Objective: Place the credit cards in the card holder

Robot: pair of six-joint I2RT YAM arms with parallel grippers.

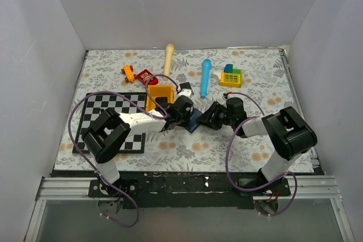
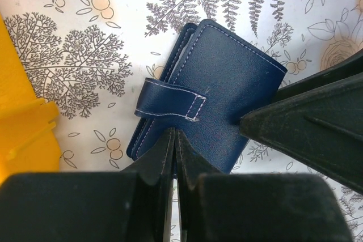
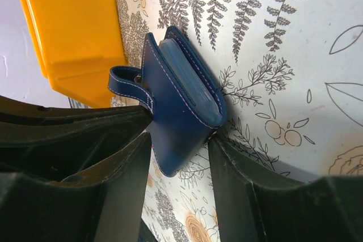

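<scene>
The card holder (image 1: 193,124) is a dark navy booklet with pale stitching, lying on the table under both grippers. In the right wrist view its pale inner sleeves or cards show between the covers, and its strap (image 3: 129,85) sticks out. My left gripper is shut above the front cover, beside the strap, with nothing seen between its tips. My right gripper stands open, its fingers (image 3: 133,168) to either side of the holder's near corner. Loose credit cards cannot be made out.
A yellow bin (image 1: 152,103) stands close behind the left gripper, beside a checkered board (image 1: 93,111). Toy microphones, one blue (image 1: 205,77) and one cream (image 1: 169,60), lie further back, with a yellow basket (image 1: 230,80) to their right. The front table area is clear.
</scene>
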